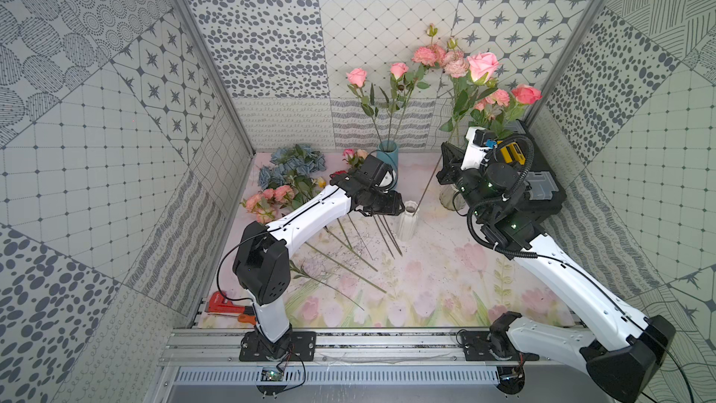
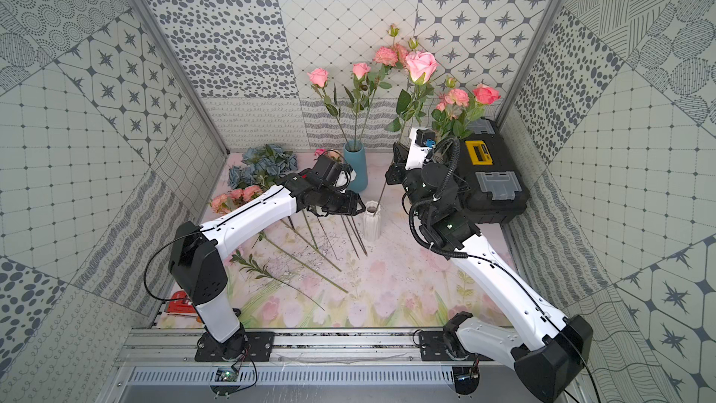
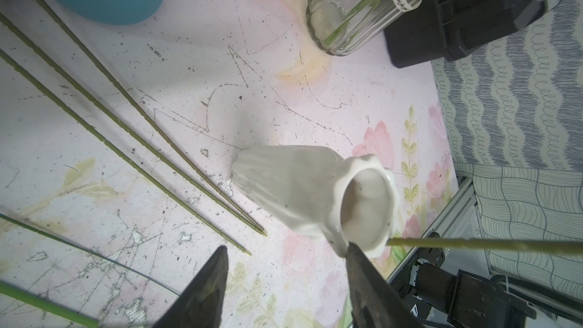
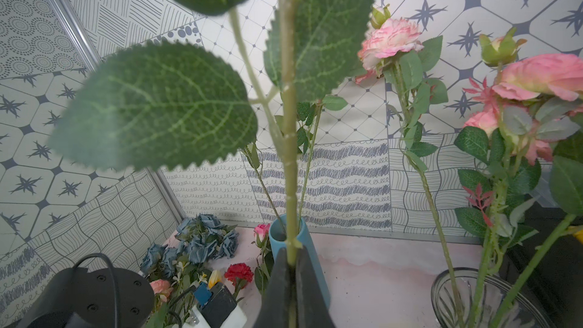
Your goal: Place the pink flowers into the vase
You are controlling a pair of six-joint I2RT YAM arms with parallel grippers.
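A white ribbed vase (image 1: 408, 225) stands upright mid-table, its mouth showing in the left wrist view. Beside its upper part my left gripper (image 1: 399, 206) is open, its fingertips (image 3: 209, 288) parted just short of the vase in that view. My right gripper is shut on the thin stem (image 4: 290, 170) of a large pink rose (image 2: 421, 67), which rises above it with green leaves. The stem's lower end (image 3: 425, 243) reaches the vase's rim; whether it is inside the mouth I cannot tell.
Behind stands a blue vase (image 2: 355, 168) with pink roses. A glass vase (image 3: 364, 6) with pink flowers is near the black toolbox (image 2: 496, 179). Blue flowers (image 1: 291, 168) and loose stems lie left; a red tool (image 1: 223, 303) is front left. The front right table is clear.
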